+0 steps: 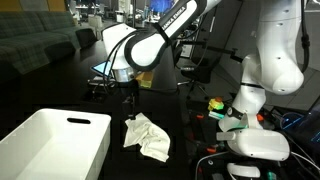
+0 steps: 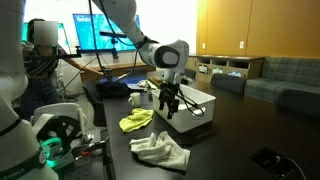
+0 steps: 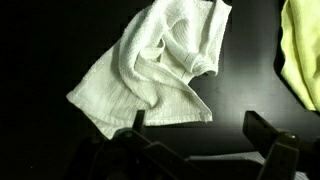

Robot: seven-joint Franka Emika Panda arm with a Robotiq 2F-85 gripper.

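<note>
A crumpled white cloth (image 1: 148, 138) lies on the dark table, to the right of the white box in exterior view 1. The wrist view has this white cloth (image 3: 120, 85) ahead of the fingers, with folds at its upper part. My gripper is open, its two dark fingertips wide apart and nothing between them. In exterior view 1 the gripper (image 1: 128, 94) hangs above the table, on the far side of the cloth and apart from it. A yellow cloth (image 2: 136, 120) lies beyond the white one in exterior view 2; its edge (image 3: 304, 50) enters the wrist view at right.
An open white box (image 1: 62, 142) stands close to the gripper; exterior view 2 shows this box (image 2: 197, 115) behind the arm. A black device with a cable (image 2: 275, 162) lies on the table. Much of the dark tabletop (image 2: 240, 135) is bare.
</note>
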